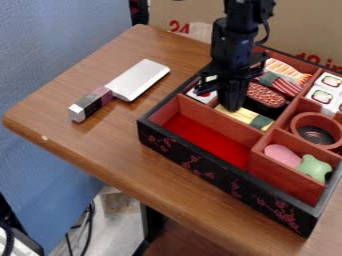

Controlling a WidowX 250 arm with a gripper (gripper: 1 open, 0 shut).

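Observation:
My black gripper [230, 92] reaches down from the top into a black bento-style box [201, 150] with red compartments, its tip among food-like pieces near the box's back left. Whether it holds anything is hidden. Around it lie pale yellow pieces [245, 116], dark pieces with red dotted tops [266, 96], striped pieces [283, 70] and white pieces [325, 96]. The front-left compartment [201, 130] is empty red. At the right are a round container [315, 127], a pink piece [282, 155] and a green piece [314, 168].
On the wooden table [80, 140], left of the box, lies a white flat object [138, 79] with a grey and dark end piece [90, 103]. The table's left is otherwise clear. A cardboard panel [301, 25] stands behind, and cables hang at the lower left.

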